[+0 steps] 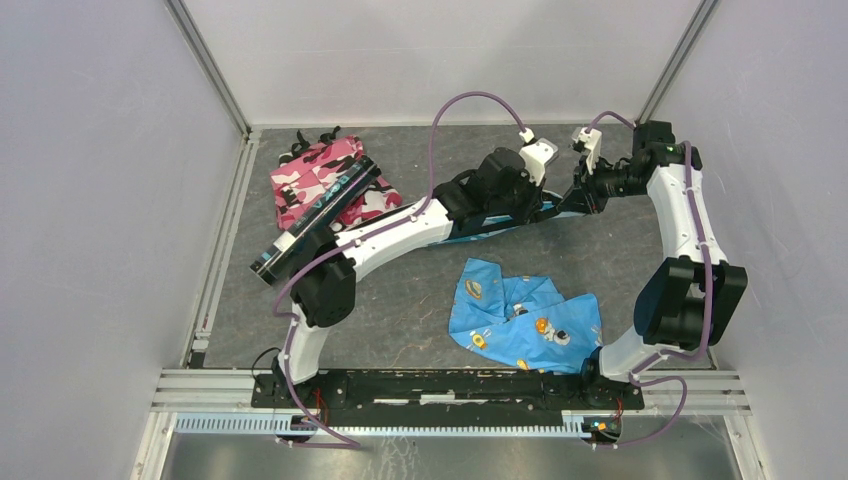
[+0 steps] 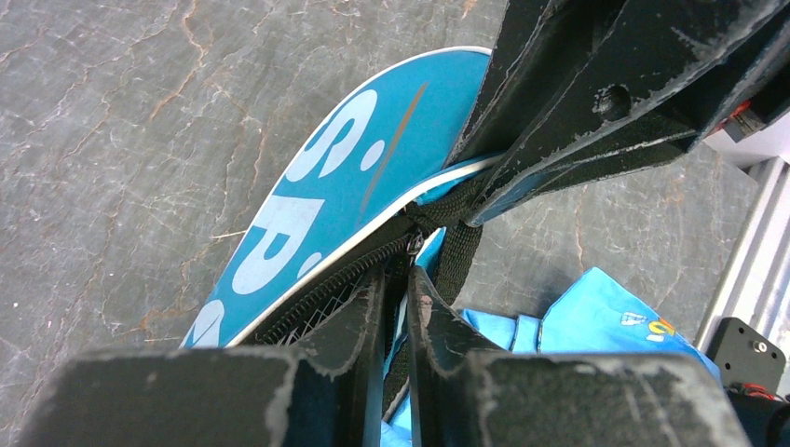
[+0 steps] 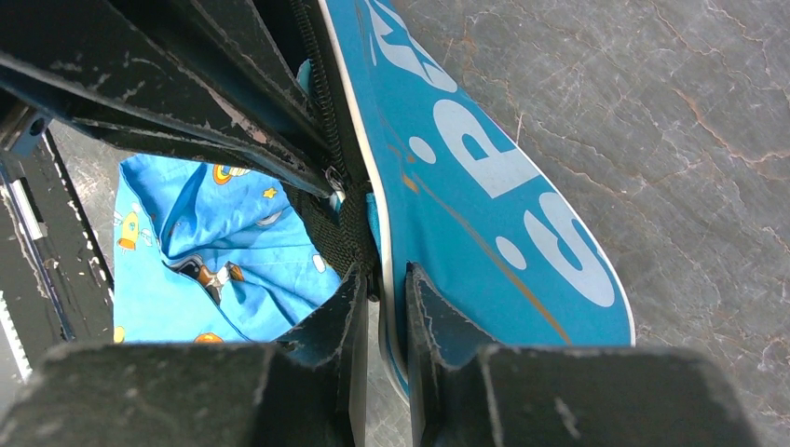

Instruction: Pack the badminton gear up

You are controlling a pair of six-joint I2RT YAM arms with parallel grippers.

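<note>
A long blue racket bag (image 2: 326, 186) with white lettering, black zipper and strap lies under both grippers at upper center of the top view (image 1: 470, 235). My left gripper is at the zipper beside its pull; its fingertips are close together, and whether they grip is unclear. My right gripper is shut on the bag's end, at the white-piped edge. A black tube-like case (image 1: 315, 220) lies diagonally on a pink camouflage bag (image 1: 305, 185) at left.
A blue patterned cloth pouch (image 1: 525, 330) lies flat at the front center of the grey floor. Bare floor shows at front left and right of the pouch. White walls bound both sides and the back.
</note>
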